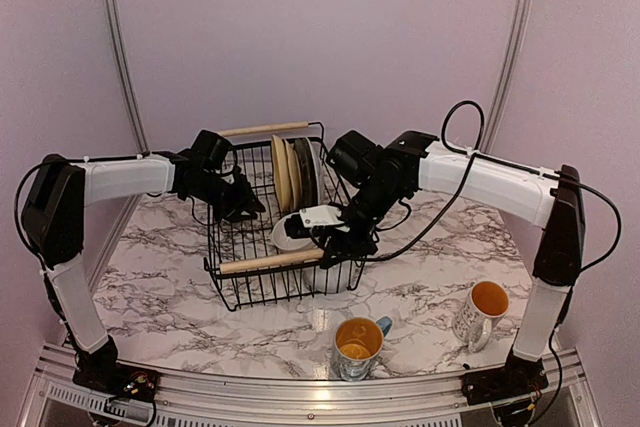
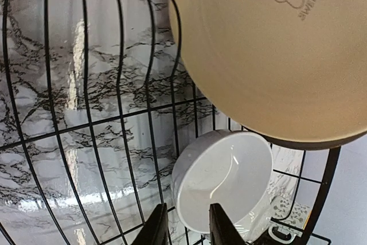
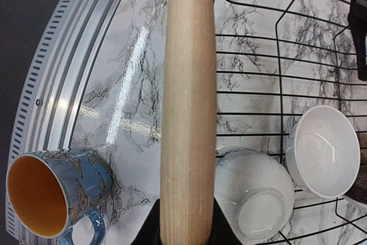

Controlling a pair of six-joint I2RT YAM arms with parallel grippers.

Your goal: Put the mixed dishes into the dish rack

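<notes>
The wire dish rack (image 1: 235, 287) holds upright plates (image 1: 283, 172); one cream plate (image 2: 264, 55) fills much of the left wrist view. A white bowl (image 2: 223, 182) rests tilted in the rack, beside an upturned white bowl (image 3: 255, 193). My left gripper is over the rack near the tilted bowl, fingers apart and empty. My right gripper is shut on the rack's front wooden handle (image 3: 188, 84). A blue butterfly mug (image 1: 355, 357) and a white mug (image 1: 470, 317) stand on the marble table, outside the rack.
Bare table (image 1: 150, 317) lies left of the rack and in front of it. The metal frame edge (image 1: 240, 382) runs along the front, and walls close the back and sides.
</notes>
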